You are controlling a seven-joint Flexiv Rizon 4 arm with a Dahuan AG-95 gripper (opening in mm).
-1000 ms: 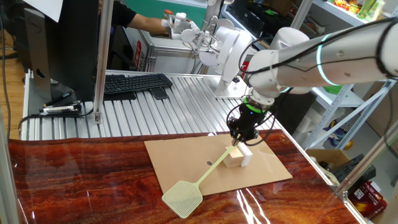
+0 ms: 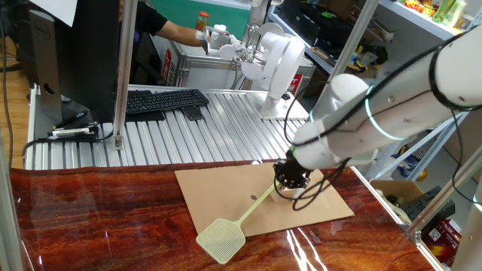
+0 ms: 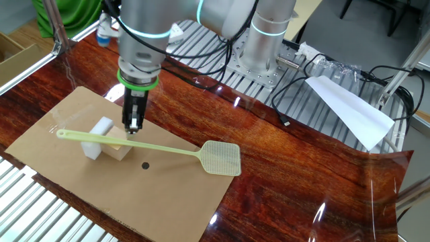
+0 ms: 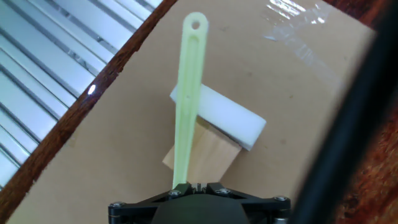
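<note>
A pale green fly swatter [image 3: 171,149] lies across two blocks, its handle raised on them and its mesh head [image 2: 221,240] down at the cardboard's edge. Under the handle sit a light wooden block [image 4: 210,154] and, beside it, a white block [image 4: 231,117]. My gripper looks shut, its fingertips close together with nothing visible between them. In exterior view 2 the gripper [image 3: 134,129] points down just above and beside the handle. Whether it touches the handle or the wooden block cannot be told. In exterior view 1 the gripper's body and cables partly cover the blocks.
A brown cardboard sheet [image 3: 171,208] with a small dark spot [image 3: 145,165] lies on the glossy wood-grain table [image 3: 302,181]. Loose black cables hang from the arm. A white sheet [image 3: 349,111] is at the back right; the table beyond the swatter head is clear.
The arm has swung and come lower, so my gripper and its cables now cover more of the blocks in exterior view 1. The swatter has not visibly moved.
</note>
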